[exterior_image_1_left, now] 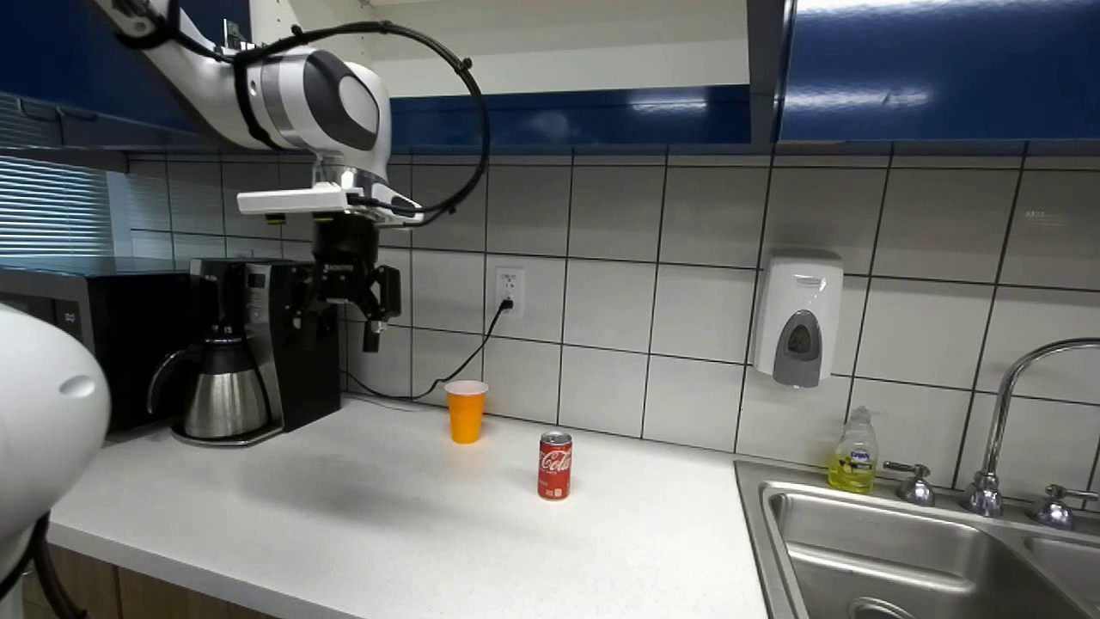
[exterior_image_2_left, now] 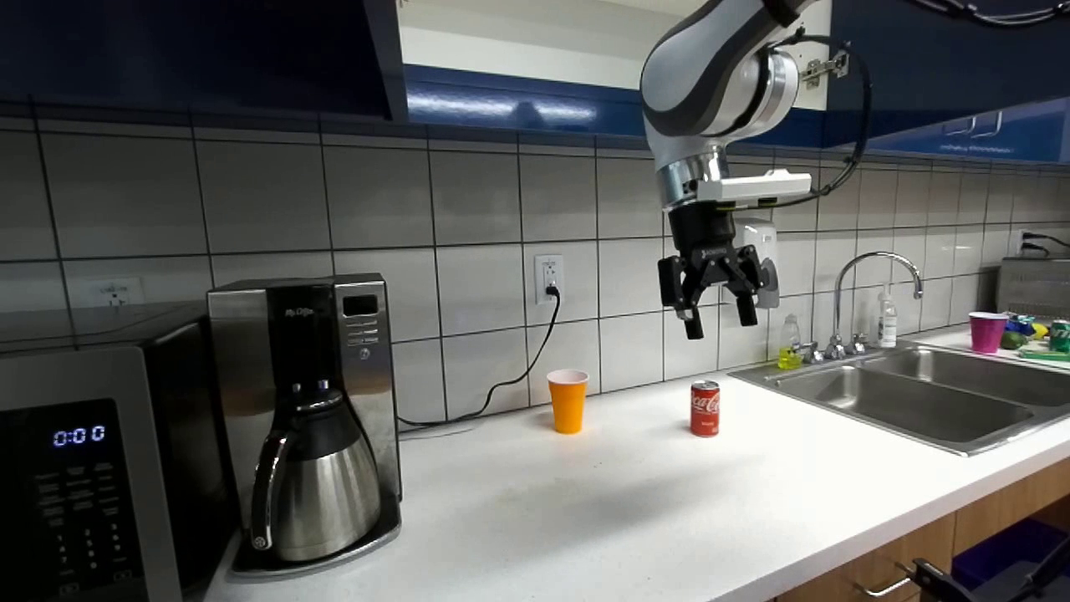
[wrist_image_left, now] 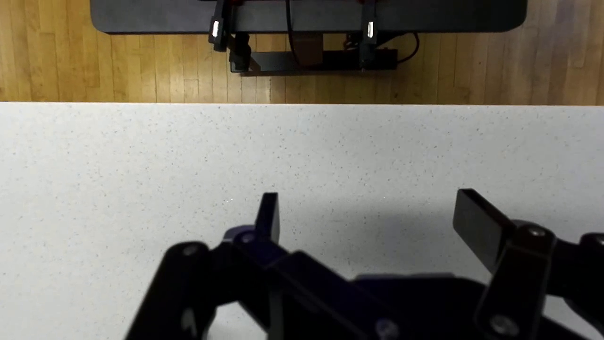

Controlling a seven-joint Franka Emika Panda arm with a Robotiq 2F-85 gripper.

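High over the white counter [exterior_image_1_left: 340, 516], my gripper [exterior_image_1_left: 335, 335] points down with its fingers spread. The wrist view shows only bare counter and the floor edge between and beyond the open fingers; nothing is held. A red Coca-Cola can [exterior_image_1_left: 554, 468] stands upright on the counter, well below and to the right of the gripper in exterior view 1. An orange cup [exterior_image_1_left: 466, 414], also upright, stands farther back near the tiled wall. Exterior view 2 shows the same can [exterior_image_2_left: 705, 410] and cup [exterior_image_2_left: 568, 403] apart from each other. Neither appears in the wrist view.
A coffee maker [exterior_image_2_left: 361, 401] with a steel carafe [exterior_image_2_left: 326, 502] and a microwave [exterior_image_2_left: 80, 482] occupy one end. At the other lie the sink [exterior_image_1_left: 887, 536], faucet [exterior_image_1_left: 1000, 433] and a yellow soap bottle [exterior_image_1_left: 853, 454]. A black cord [exterior_image_2_left: 532, 366] runs from the wall outlet. The front counter is clear.
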